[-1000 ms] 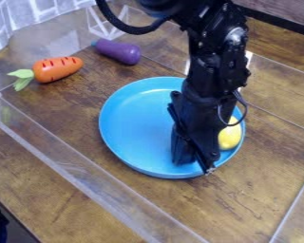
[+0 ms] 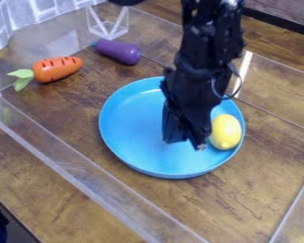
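My black gripper (image 2: 193, 114) hangs over the blue plate (image 2: 129, 133), its lower end blurred. It looks shut, with no object visible between its fingers, though the fingertips are hard to make out. A yellow object (image 2: 226, 132) lies on the right side of the plate, just beside the gripper.
An orange carrot (image 2: 58, 68) with a green top and a purple eggplant (image 2: 118, 50) lie on the wooden table (image 2: 60, 166) at the back left. A clear box stands behind the eggplant. A transparent strip crosses the lower left. The table's right side is clear.
The gripper has risen from low over the plate's front and is now higher and more blurred. The objects on the table look unmoved.
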